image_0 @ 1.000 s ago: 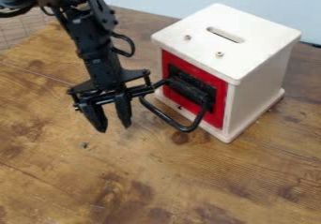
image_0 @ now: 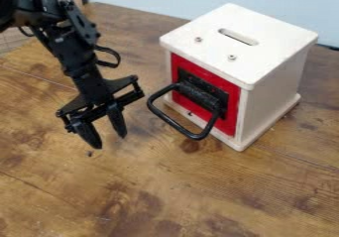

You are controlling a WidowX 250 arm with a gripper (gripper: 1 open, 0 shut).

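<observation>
A black robot arm reaches down from the upper left, its gripper [image_0: 103,133] low over the wooden table, fingers apart with nothing visible between them. To its right stands a white wooden box [image_0: 265,77] with a slot and screws on top, a red front panel [image_0: 229,130] and a black inset. A black bar handle [image_0: 200,134] sticks out from that front toward the gripper, apart from it.
The wooden table [image_0: 119,196] is bare in front of the gripper and box and to the left. Behind the box is a pale background surface.
The arm and gripper have moved left, away from the box and its handle, and slightly back down the frame. The box and handle look unchanged.
</observation>
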